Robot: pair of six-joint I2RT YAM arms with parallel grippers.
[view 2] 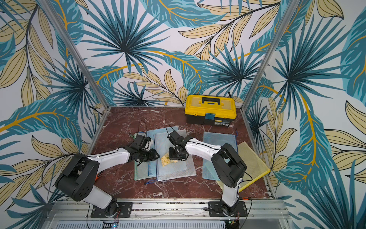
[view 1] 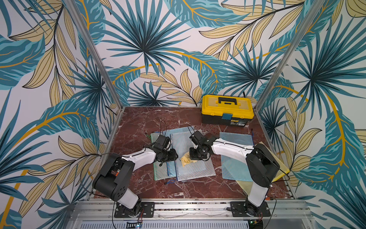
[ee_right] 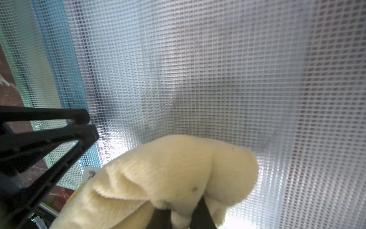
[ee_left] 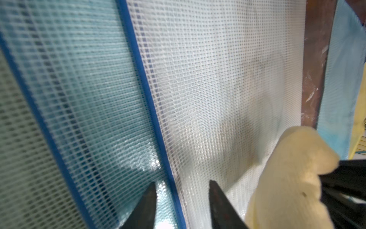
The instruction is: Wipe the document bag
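A whitish translucent mesh document bag (view 1: 186,173) with a blue edge lies on top of blue (view 1: 171,168) and green (view 1: 159,173) bags. My right gripper is shut on a crumpled cream cloth (ee_right: 183,171), which lies over the middle of the top bag. Low over this bag's left edge is my left gripper. Its fingertips (ee_left: 146,208) stand apart with the blue edge visible between them in the left wrist view; whether they touch it I cannot tell. In that view the cloth (ee_left: 293,183) is close on the right.
A light blue bag (view 1: 236,168) and a yellow bag (view 2: 253,164) lie overlapping at the right. A yellow-and-black toolbox (view 1: 227,106) stands at the back right. Bare marble-patterned table (view 1: 133,122) shows at the back left.
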